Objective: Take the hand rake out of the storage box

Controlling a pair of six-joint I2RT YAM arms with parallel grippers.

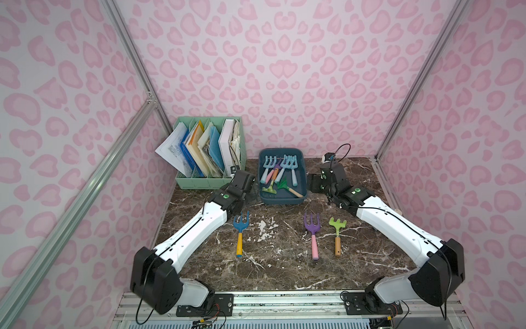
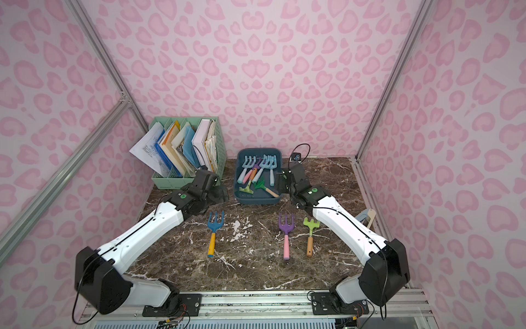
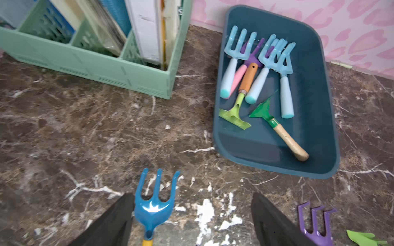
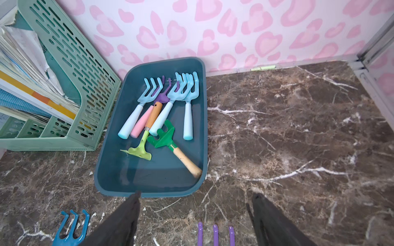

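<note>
A dark teal storage box [image 1: 282, 198] holds several hand rakes, among them light blue forks [image 4: 188, 119], a purple one, a lime rake [image 4: 139, 151] and a green rake [image 3: 262, 111]. On the table in front lie a blue fork [image 1: 239, 235], a purple fork [image 1: 312, 235] and a lime rake [image 1: 337, 238]. My left gripper hangs left of and in front of the box, fingers apart with nothing between. My right gripper is raised by the box's right side, its fingers also apart and empty.
A green file organizer [image 2: 186, 182] full of papers stands left of the box against the back wall. Tools [image 2: 366, 218] lie at the right edge, partly behind the right arm. Bare marble table lies right of the box.
</note>
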